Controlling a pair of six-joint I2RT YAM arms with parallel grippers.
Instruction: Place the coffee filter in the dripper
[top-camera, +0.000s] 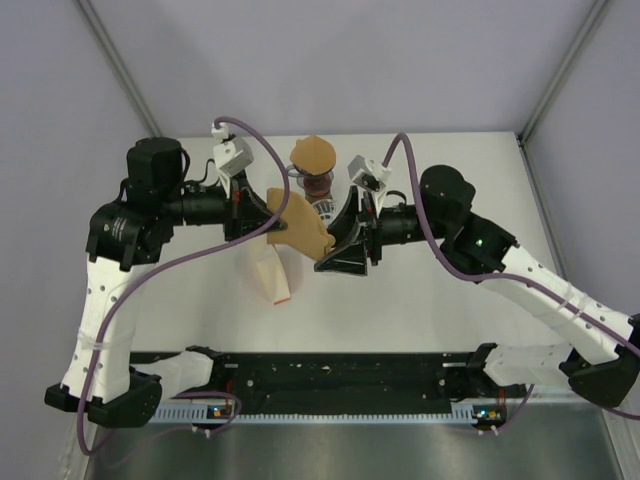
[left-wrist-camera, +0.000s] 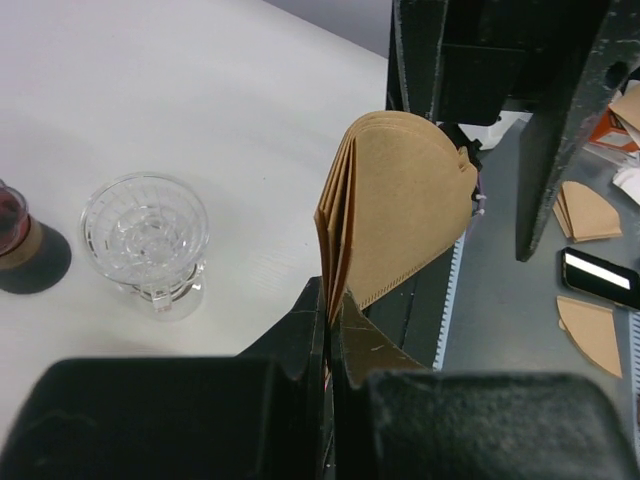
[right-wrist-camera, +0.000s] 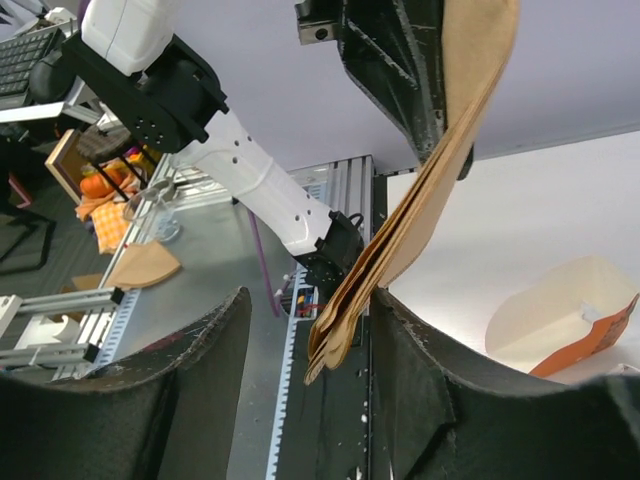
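The folded brown coffee filter (top-camera: 300, 220) hangs between the arms. My left gripper is shut on it, and it stands upright above that gripper in the left wrist view. My right gripper (top-camera: 350, 245) is open around the filter's other end; in the right wrist view the filter's layered edge (right-wrist-camera: 420, 215) runs between its spread fingers. The clear glass dripper (left-wrist-camera: 145, 235) stands on the white surface, partly hidden behind the arms from above.
A dark pot with a brown top (top-camera: 312, 155) stands at the back, and a white carton (top-camera: 270, 275) lies on the front left of the surface. Outer parts of the white surface are clear.
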